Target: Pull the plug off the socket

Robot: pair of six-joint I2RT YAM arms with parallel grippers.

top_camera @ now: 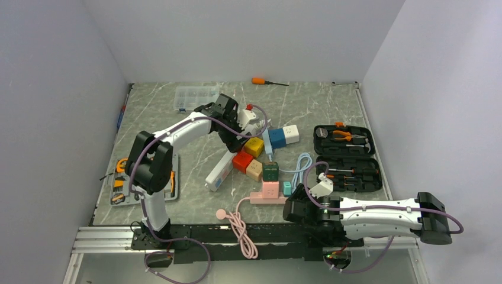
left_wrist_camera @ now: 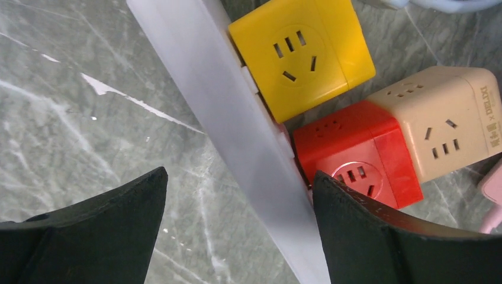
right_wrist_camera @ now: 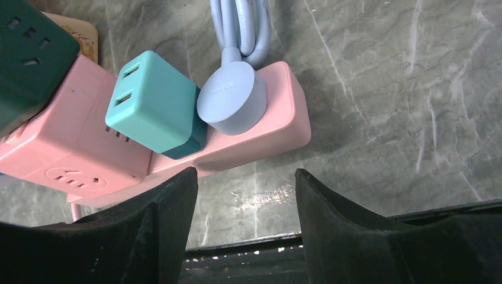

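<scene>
My left gripper hangs open over a long white power strip (left_wrist_camera: 225, 118), whose plugs include a yellow block (left_wrist_camera: 308, 65), a red block (left_wrist_camera: 385, 148) and a beige one (left_wrist_camera: 456, 142). In the right wrist view my open right gripper is in front of a pink power strip (right_wrist_camera: 278, 136) carrying a pink block (right_wrist_camera: 100, 142), a teal block (right_wrist_camera: 148, 106) and a round light-blue plug (right_wrist_camera: 228, 103). A dark green block (right_wrist_camera: 29, 71) is at that view's left edge. The white power strip sits between my left gripper's fingers, and nothing sits between the right gripper's.
An open black toolkit (top_camera: 346, 173) lies on the right, a grey tool tray (top_camera: 127, 192) on the left, a clear box (top_camera: 195, 94) and an orange screwdriver (top_camera: 258, 81) at the back. Walls bound the table. Bare marble lies around the blocks.
</scene>
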